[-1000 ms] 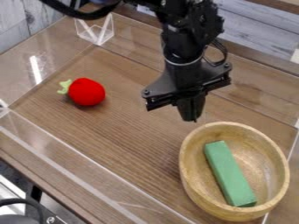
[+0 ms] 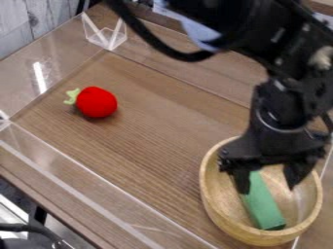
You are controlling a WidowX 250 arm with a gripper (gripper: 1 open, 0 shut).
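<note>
My black gripper [image 2: 267,165] is low at the right, over a wooden bowl [image 2: 224,219], its open fingers above the green block [image 2: 260,204] lying inside. The upper end of the block is hidden behind the gripper. A red strawberry-like object [image 2: 95,102] with a green top lies on the table at the left.
The wooden table [image 2: 143,146] is clear between the red object and the bowl. A clear angular object [image 2: 104,29] stands at the back left. Black cable shows at the lower left corner.
My gripper has come down and to the right, from above the table to over the green block in the bowl. The block and the red object look unmoved.
</note>
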